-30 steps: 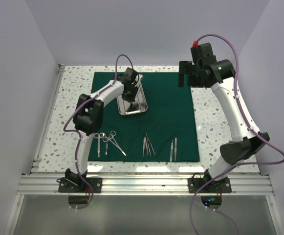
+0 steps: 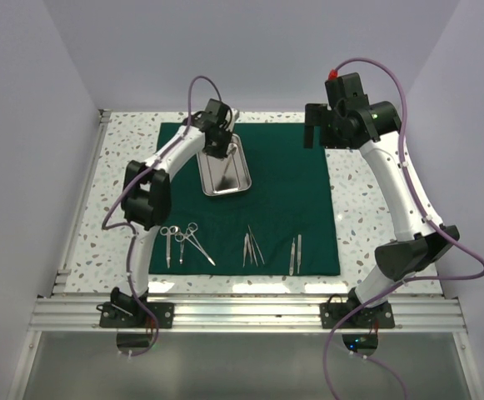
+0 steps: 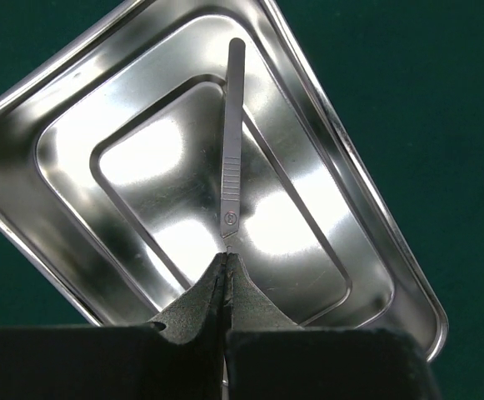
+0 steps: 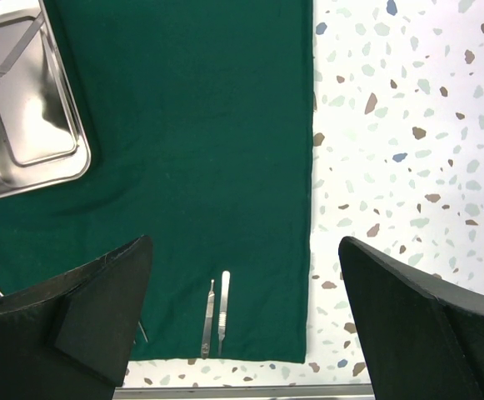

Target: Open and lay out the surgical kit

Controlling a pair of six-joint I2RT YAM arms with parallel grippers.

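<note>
A metal tray [image 2: 244, 179] sits on the green cloth [image 2: 287, 192], left of centre and toward the back. One flat scalpel handle [image 3: 232, 137] lies slantwise inside it. Over the tray, my left gripper is shut, its tips just below the handle's notched end; nothing clearly shows between them, and contact cannot be told. High on the right, my right gripper is wide open and empty. Near the cloth's front edge lie scissor-like tools [image 2: 193, 237], tweezers-like tools [image 2: 246, 248] and two slim scalpel-like tools [image 2: 299, 254].
Speckled white tabletop [image 4: 408, 167] surrounds the cloth and is bare on the right. The cloth's middle and right back are clear. A metal rail [image 2: 250, 307] runs along the front edge.
My left gripper has shifted back and slightly left over the tray, uncovering more of the handle in the top view. The right arm and laid-out tools stay put.
</note>
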